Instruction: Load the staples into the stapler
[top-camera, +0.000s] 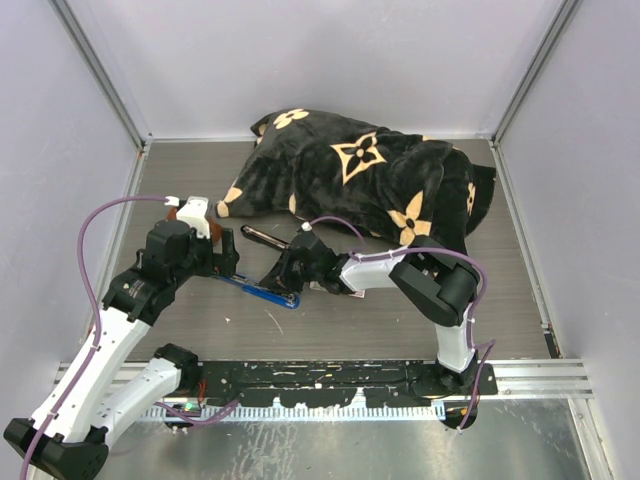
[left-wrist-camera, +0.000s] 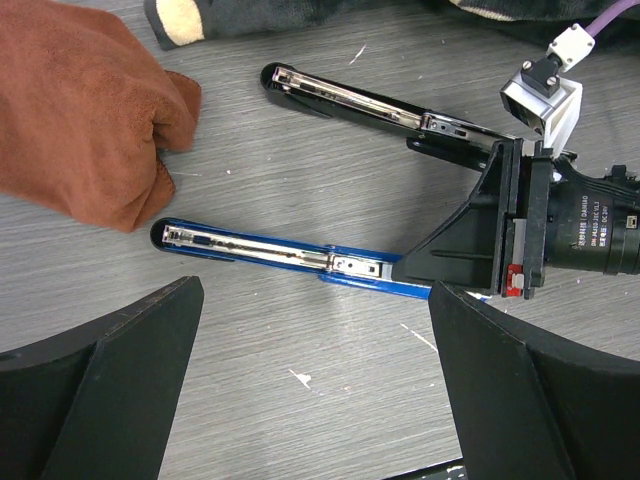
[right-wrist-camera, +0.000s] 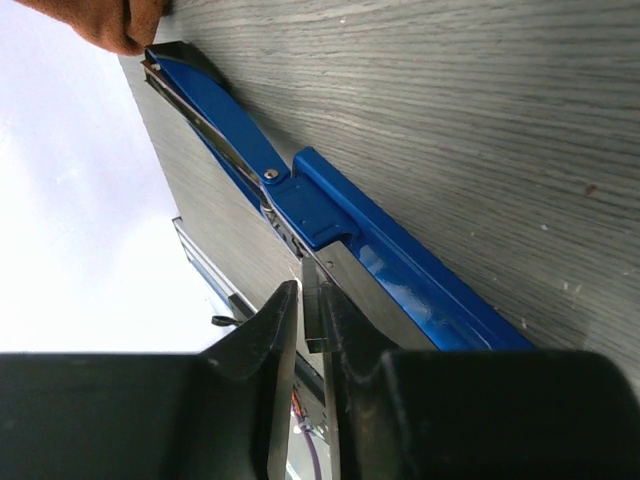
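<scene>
The blue stapler lies spread flat on the table, its long metal channel facing up in the left wrist view. Over its right part sits my right gripper, fingertips low by the metal base in the right wrist view. Those fingers are close together with a small gap. A narrow grey strip shows between them; whether it is gripped, I cannot tell. My left gripper is open, its fingers apart and empty, above the stapler's left part. The right gripper hides some of the stapler in the left wrist view.
A second, black stapler lies opened behind the blue one. An orange-brown cloth is at the left and a dark patterned blanket at the back. A whitish flat item lies partly under the right arm. The table's front middle is clear.
</scene>
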